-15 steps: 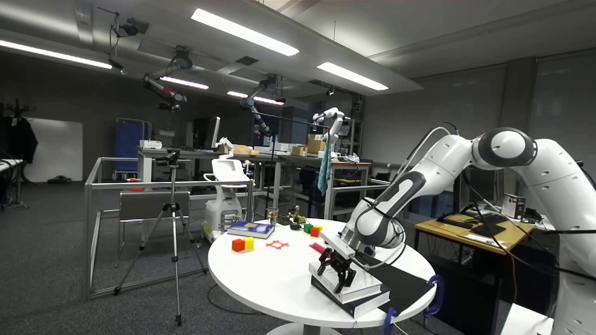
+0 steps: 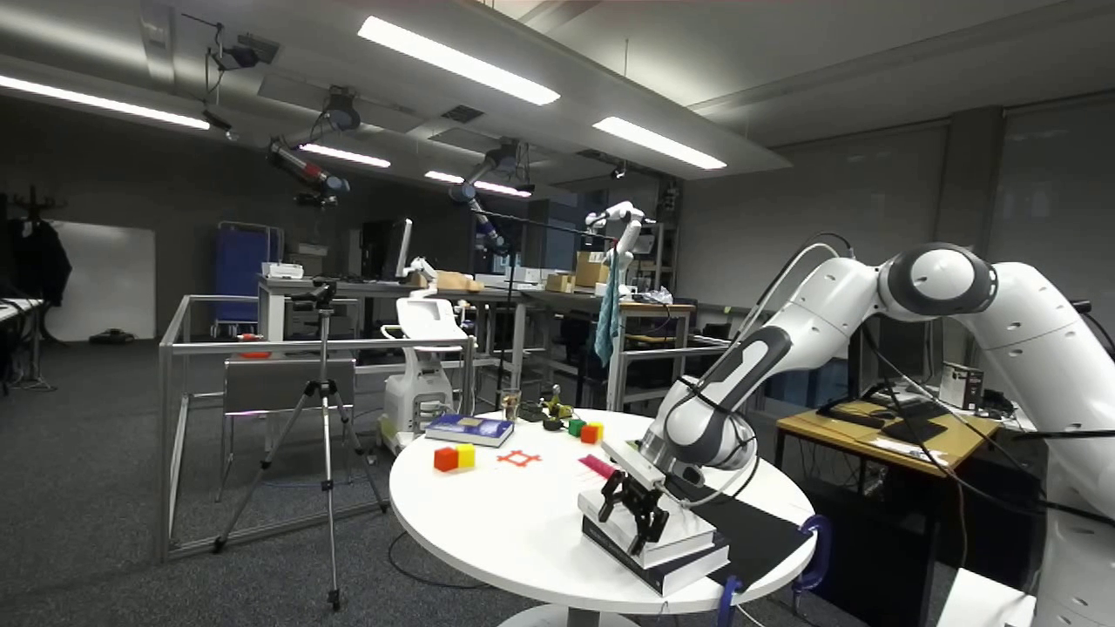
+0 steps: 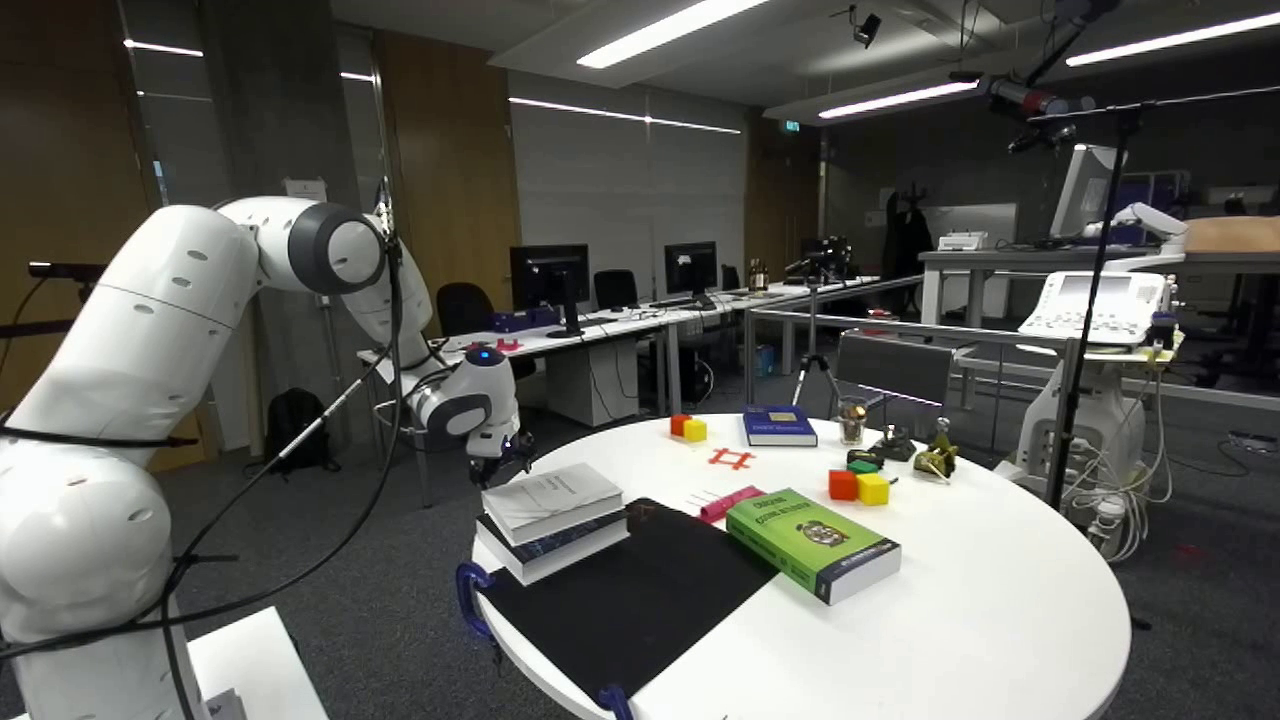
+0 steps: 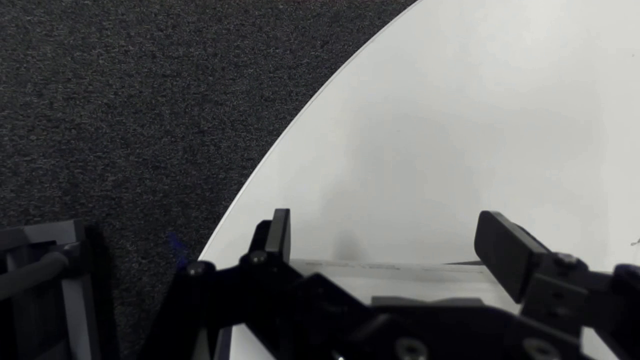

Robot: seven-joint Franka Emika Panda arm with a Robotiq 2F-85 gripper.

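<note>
My gripper (image 2: 621, 529) stands open close to the stacked books at the table's near edge in exterior view 1. A pale grey-white book (image 3: 552, 500) lies flat on a dark-covered book (image 3: 559, 541). In exterior view 2 the gripper is at the far side of this stack, partly hidden. The wrist view shows its fingers (image 4: 278, 235) spread wide, with a strip of the pale book (image 4: 390, 277) at the bottom between them. Whether they touch the book cannot be told.
On the white round table (image 3: 960, 624) lie a black mat (image 3: 636, 600), a green book (image 3: 810, 540), a blue book (image 3: 777, 424), several coloured cubes (image 3: 843, 485), a pink object (image 3: 728, 503) and a red frame (image 3: 731, 458). Blue clamps (image 3: 473, 596) grip the rim. The table's middle is mostly clear.
In exterior view 1 my gripper has shifted slightly right and a little lower beside the stack. The books and the other table objects have not visibly moved.
</note>
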